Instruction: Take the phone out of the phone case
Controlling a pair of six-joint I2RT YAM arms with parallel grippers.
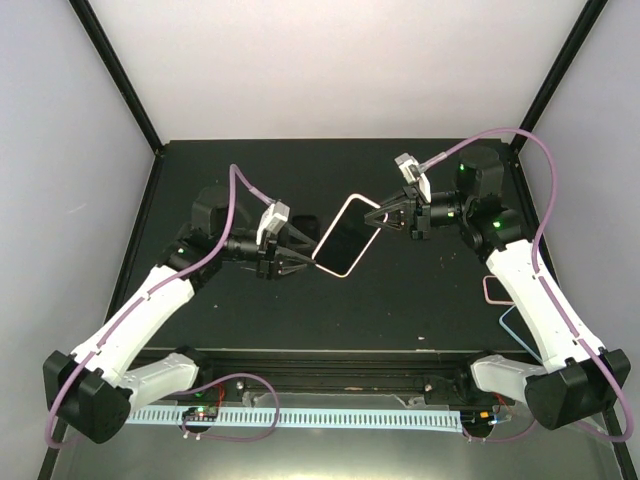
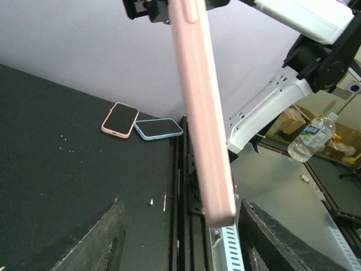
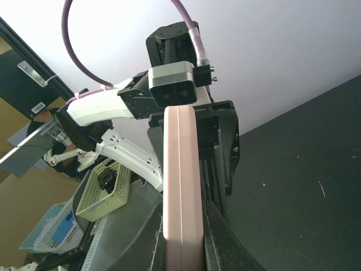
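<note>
Held in the air over the table is a phone [image 1: 346,238] with a black screen, seated in a pale pink case [image 2: 206,113]. My right gripper [image 1: 380,216] is shut on the cased phone at its upper right corner; in the right wrist view the case edge [image 3: 181,186] runs up from between the fingers. My left gripper [image 1: 312,254] stands open by the lower left corner of the case. In the left wrist view that corner hangs between the left fingers, with space on both sides and neither finger on it.
A pink-rimmed phone [image 2: 120,119] and a blue-rimmed phone [image 2: 158,129] lie on the black table [image 1: 260,320] near its right edge. A small black object [image 1: 306,226] sits behind the left gripper. The table's front middle is clear.
</note>
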